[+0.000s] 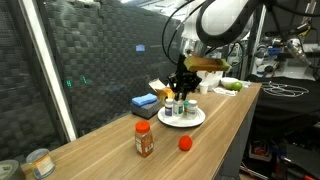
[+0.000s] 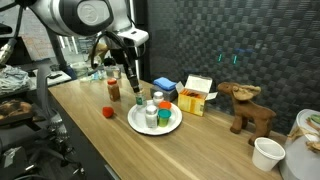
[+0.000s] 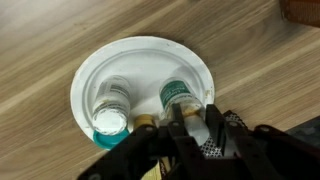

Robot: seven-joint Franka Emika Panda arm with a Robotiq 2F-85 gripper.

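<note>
My gripper is shut on a small bottle with a green band and white parts point(image 3: 178, 94). It holds the bottle upright over the far-left part of the white plate point(image 1: 197, 122); whether the base touches the plate is hard to tell. In the second exterior view, the gripper point(image 2: 137, 88) comes down from above onto the bottle point(image 2: 140, 99) at the plate's left. A white bottle point(image 3: 114, 92) and a teal item point(image 3: 110, 138) share the plate, along with other small containers.
A jar with an orange-red lid point(image 1: 144, 138) and a red round item point(image 1: 185, 143) stand left of the plate. Behind it are a yellow box point(image 2: 195, 96) and a blue sponge-like block point(image 2: 164, 84). A brown toy animal point(image 2: 247, 105) and white cup point(image 2: 267, 152) stand farther off.
</note>
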